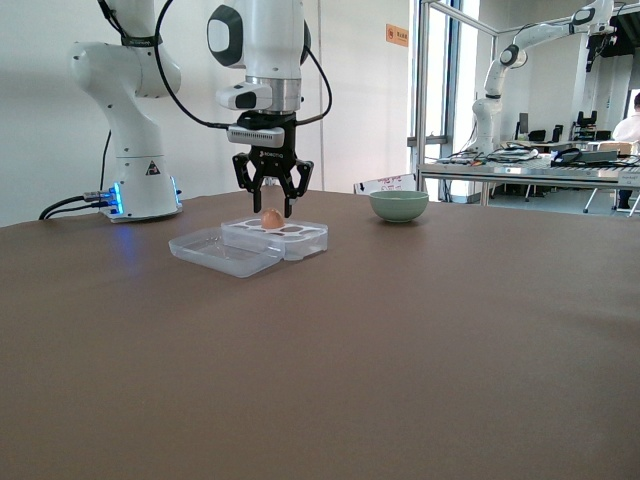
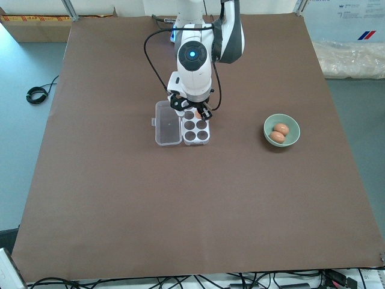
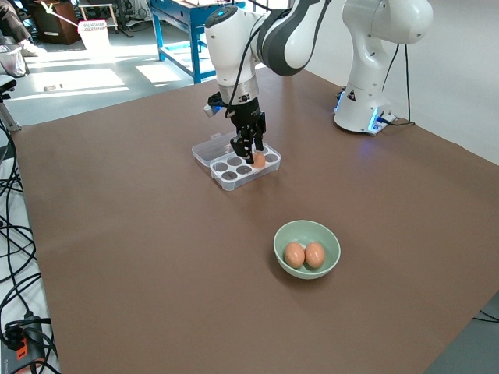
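Observation:
A clear plastic egg tray with eight holes and its lid folded flat sit beneath the arm. One brown egg is in a far hole, partly hidden by the gripper in the left view. My black gripper points down over the tray, fingers apart on either side above that egg; it looks open. A mint-green bowl to the right of the tray in the left view holds two brown eggs.
The brown tabletop is otherwise clear. The arm's white base stands at the back, with cables beside it. Cable bundles run beyond the table edge.

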